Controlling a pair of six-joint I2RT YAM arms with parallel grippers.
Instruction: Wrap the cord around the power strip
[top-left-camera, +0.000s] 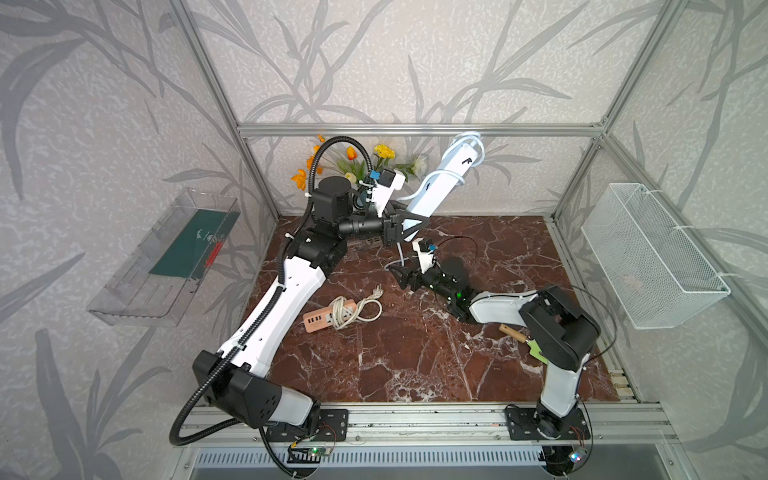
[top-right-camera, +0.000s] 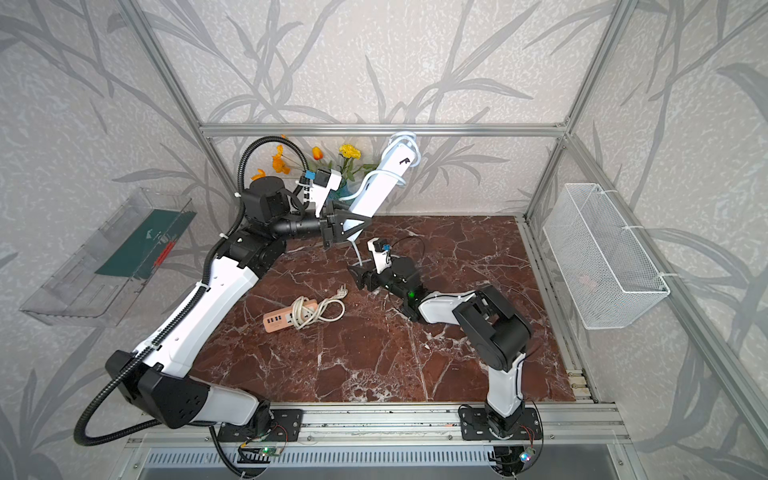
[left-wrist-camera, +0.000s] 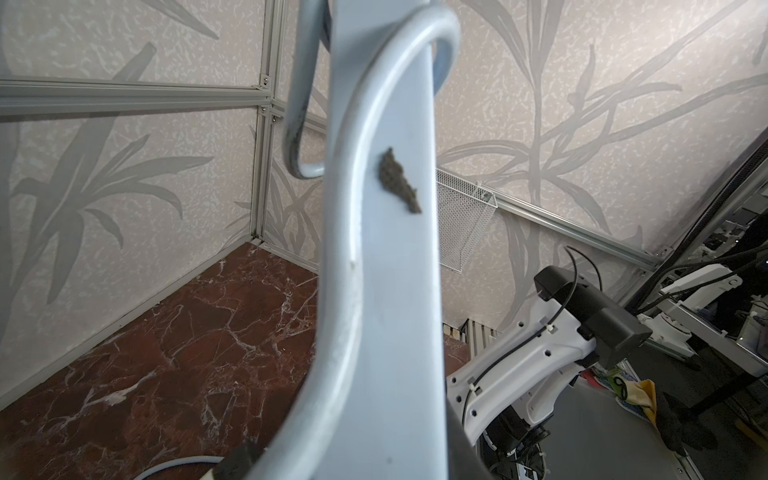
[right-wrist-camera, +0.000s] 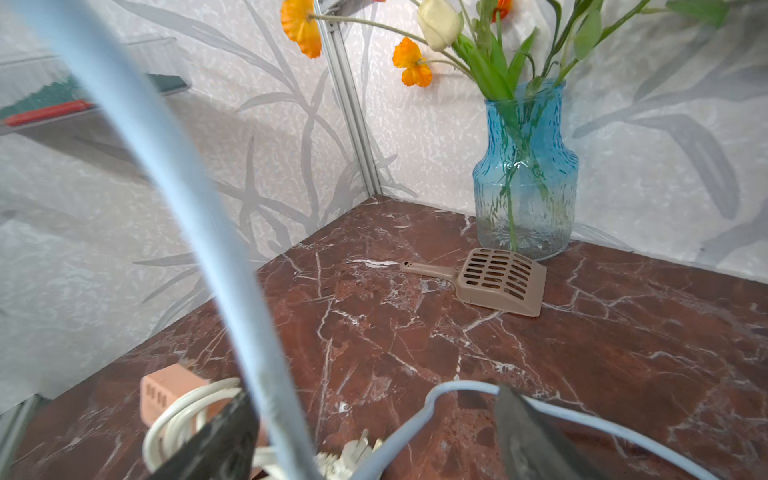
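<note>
My left gripper (top-left-camera: 404, 224) is shut on the lower end of the white power strip (top-left-camera: 439, 184), holding it tilted in the air; light-blue cord (left-wrist-camera: 344, 240) loops around the strip's upper part and fills much of the left wrist view. A length of cord hangs below it and runs across the table (right-wrist-camera: 632, 440). My right gripper (top-right-camera: 358, 274) is low beneath the strip, fingers apart, beside the hanging cord (right-wrist-camera: 200, 224); nothing is clearly gripped between them.
A pink power strip (top-left-camera: 318, 320) with cream cord lies at front left. A tan scoop (right-wrist-camera: 500, 281) and blue vase (right-wrist-camera: 524, 192) of flowers stand at the back. A wire basket hangs on the right side and a clear plastic tray on the left; a green garden fork (top-left-camera: 536, 350) lies at right.
</note>
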